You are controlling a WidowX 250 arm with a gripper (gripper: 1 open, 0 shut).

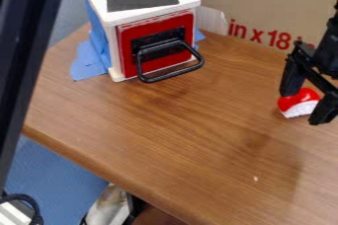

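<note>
My black gripper (pixel 302 97) is at the right edge of the camera view, pointing down over a red and white object (pixel 297 108) on the wooden table. Its fingers are around or just in front of that object; whether they grip it I cannot tell.
A white box with a red front (pixel 156 31) and a black handle stands at the back left on blue material (pixel 87 63). A cardboard panel (pixel 251 12) is behind. The middle of the table (pixel 172 140) is clear.
</note>
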